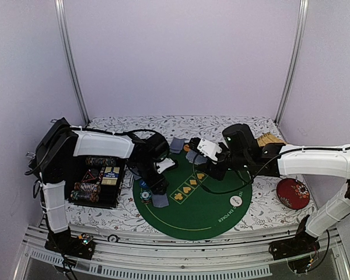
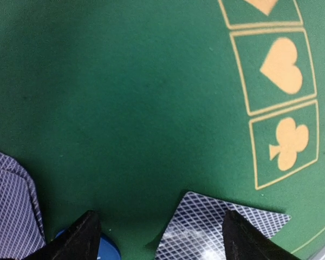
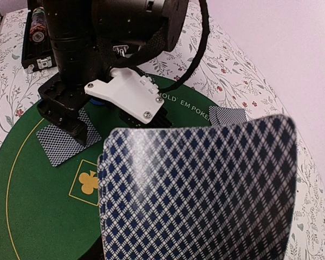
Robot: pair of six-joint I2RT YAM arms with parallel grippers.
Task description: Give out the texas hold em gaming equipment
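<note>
In the right wrist view a deck of blue-and-white patterned cards [image 3: 200, 189] fills the lower middle, with my right gripper [image 1: 203, 158] shut on it above the table mat's far side. My left gripper is open over the green poker mat [image 1: 221, 224], nothing between its fingers. Just below it lies a patterned card pile [image 2: 197, 230], also visible in the top view as face-down cards [image 1: 160, 200]. More cards [image 2: 11, 203] rest at the left edge of the left wrist view, near a blue disc [image 2: 108, 250]. Other cards [image 1: 177, 145] lie at the mat's far edge.
An open black case [image 1: 96, 198] with chip rows stands left of the mat. A white round button [image 1: 236, 200] sits on the mat's right part. A red round object [image 1: 293, 193] and a wooden piece [image 1: 268, 139] lie to the right. The mat's front is clear.
</note>
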